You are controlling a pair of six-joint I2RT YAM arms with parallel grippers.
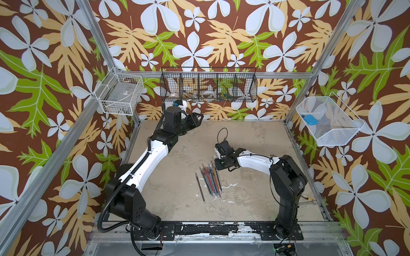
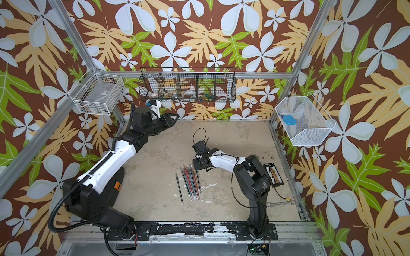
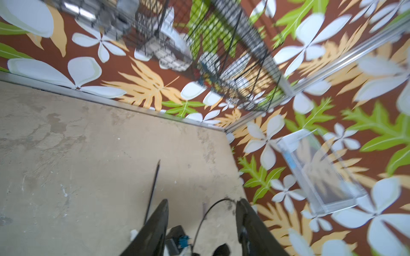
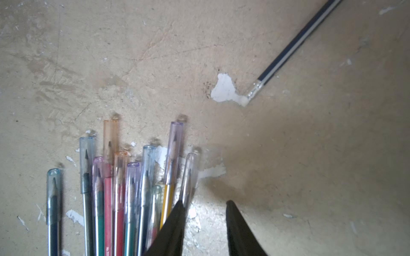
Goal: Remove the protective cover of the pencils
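Note:
A bundle of pencils with clear, tinted covers lies mid-table, with one dark pencil apart to its left. In the right wrist view the covers enclose the tips, and a dark pencil lies separately at upper right. My right gripper hangs just beyond the bundle's tips, open with nothing between its fingers. My left gripper is raised toward the back left, also open and empty, above the table.
A black wire rack hangs on the back wall, white baskets on both sides. A small tray of bits and a wrench lie at the right. The table's back is mostly clear.

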